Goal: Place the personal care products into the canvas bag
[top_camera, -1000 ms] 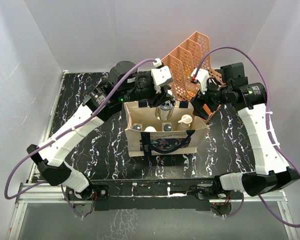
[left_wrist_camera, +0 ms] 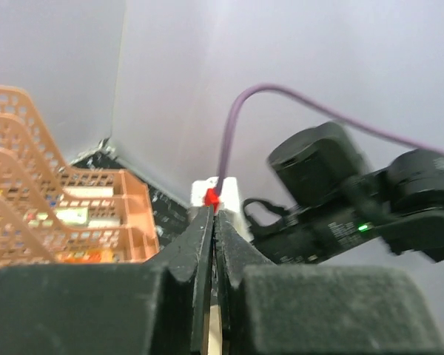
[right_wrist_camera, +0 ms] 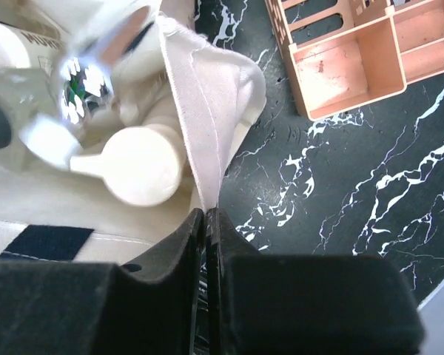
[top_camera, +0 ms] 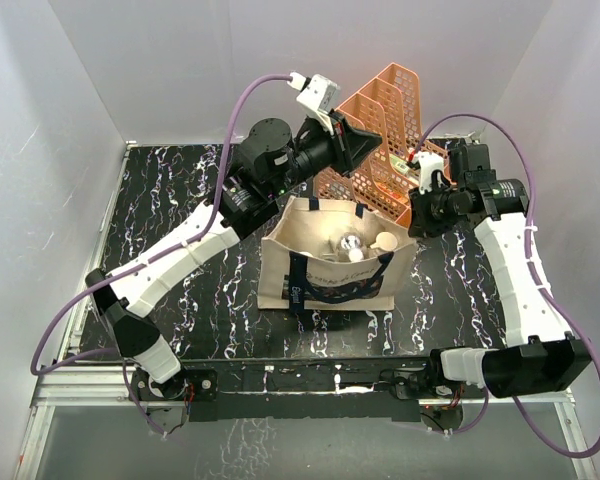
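The canvas bag (top_camera: 285, 270) stands mid-table, holding several products: a shiny silver bottle (right_wrist_camera: 85, 85), a white pump bottle (right_wrist_camera: 143, 166) and others partly hidden. My left gripper (top_camera: 356, 150) is shut above the bag's back, nothing visible between its fingers. My right gripper (top_camera: 420, 228) is shut on the bag's right rim (right_wrist_camera: 203, 133), pinching the cream fabric at the corner.
An orange compartment organizer (top_camera: 380, 100) stands behind the bag, with some items in it. The marble table (right_wrist_camera: 355, 192) is bare left and right of the bag. Walls bound the table at the back and sides.
The silver bottle, earlier at my left gripper, now lies in the bag. The left gripper moved up and right; the right one moved down onto the bag's rim and shut on it.
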